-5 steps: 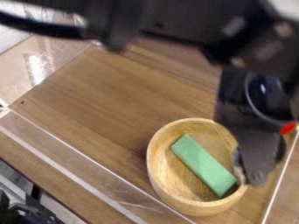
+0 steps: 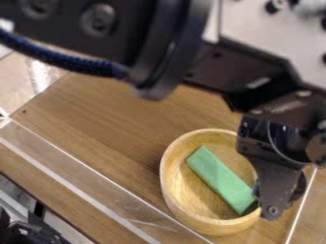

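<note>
A round wooden bowl (image 2: 182, 193) sits on the wooden table toward the lower right, with a flat green block (image 2: 218, 177) lying diagonally inside it. My gripper (image 2: 273, 191) is open at the bowl's right side, its visible dark finger reaching down over the right rim beside the block. The other finger is not clearly seen, and the arm fills the top and right of the view.
The wooden tabletop (image 2: 102, 124) is clear to the left of the bowl. A clear strip runs along the lower-left edge, with dark metal parts beyond it.
The gripper has come down and shifted slightly at the bowl's right side over the last second. The bowl and green block have not visibly moved.
</note>
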